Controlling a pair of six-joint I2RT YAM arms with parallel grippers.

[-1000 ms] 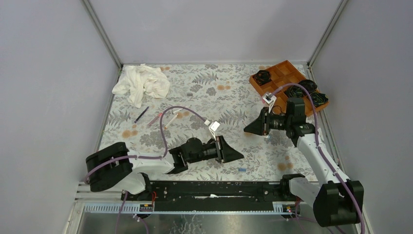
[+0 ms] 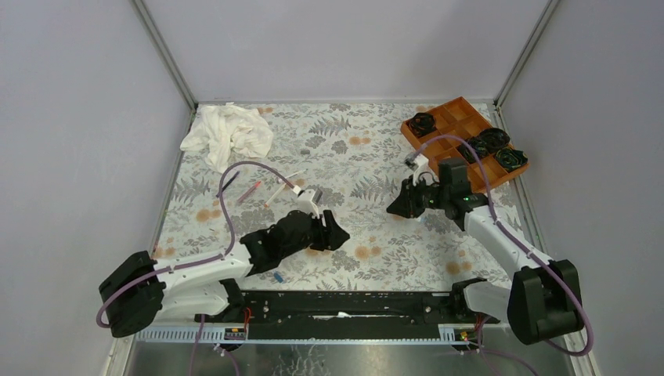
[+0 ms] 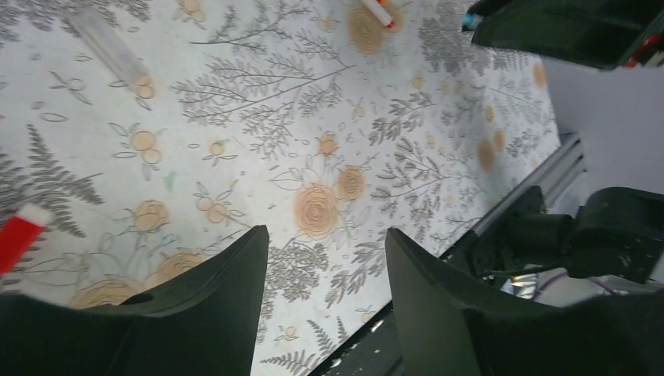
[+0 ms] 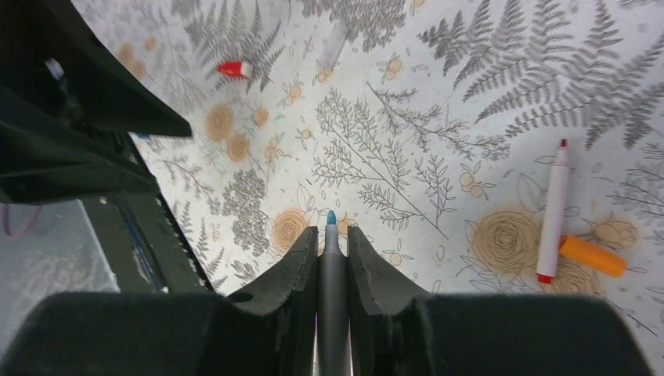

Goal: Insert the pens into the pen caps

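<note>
My right gripper is shut on a grey pen with a blue tip, seen upright between its fingers in the right wrist view. My left gripper stands open over bare patterned sheet, nothing between its fingers. A red cap (image 3: 16, 235) and a translucent piece (image 3: 106, 47) lie on the sheet in the left wrist view. The right wrist view also shows a white red pen (image 4: 554, 204) beside an orange piece (image 4: 593, 255). More pens (image 2: 249, 191) lie at the table's left, and a small blue piece (image 2: 278, 276) near the front.
A white cloth (image 2: 227, 133) is crumpled at the back left. An orange divided tray (image 2: 454, 117) with black coils stands at the back right. The middle of the sheet (image 2: 352, 157) is largely clear, and walls surround the table.
My left arm has moved left and slightly up in the top view, away from the front right. My right gripper has shifted a little left, with its arm swinging along.
</note>
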